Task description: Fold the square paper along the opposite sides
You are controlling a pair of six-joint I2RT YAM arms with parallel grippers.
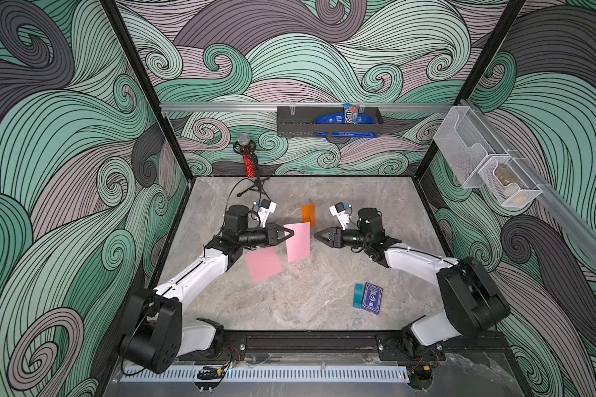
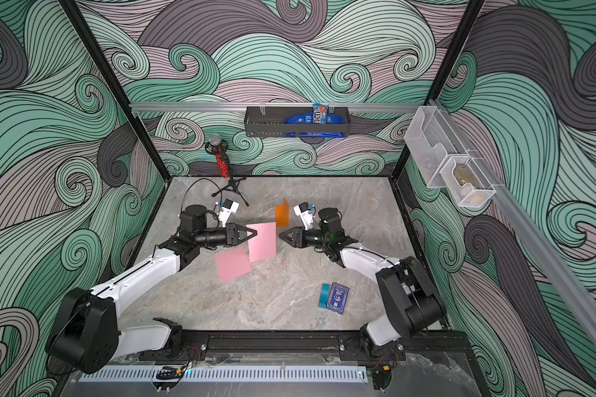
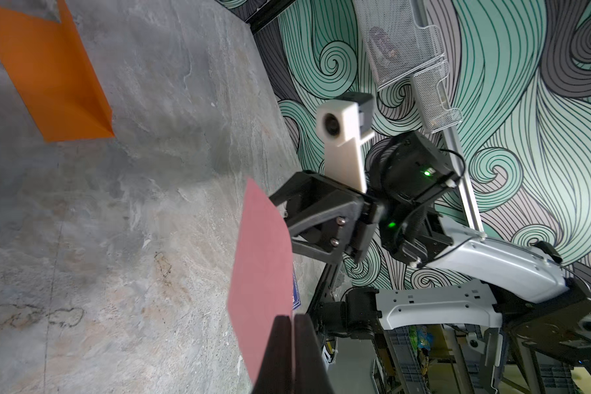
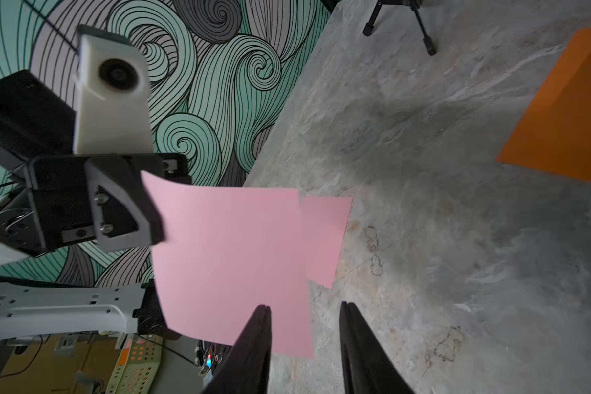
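Hanging above the table is a pink square paper (image 1: 299, 243), caught at one edge by my left gripper, which is shut on it. In the left wrist view it rises from the fingertips as a slightly curved, tilted sheet. My right gripper faces the paper's other side; its fingers stand apart with bare space between them. The right wrist view shows the sheet's broad face, flat without a visible crease. Another pink paper (image 1: 263, 264) lies flat on the table at lower left.
A folded orange paper (image 1: 308, 213) stands just behind the grippers. A blue card box (image 1: 372, 298) and a teal item (image 1: 357, 295) lie at front right. A tripod microphone (image 1: 249, 162) stands at the back left. The front middle of the table is clear.
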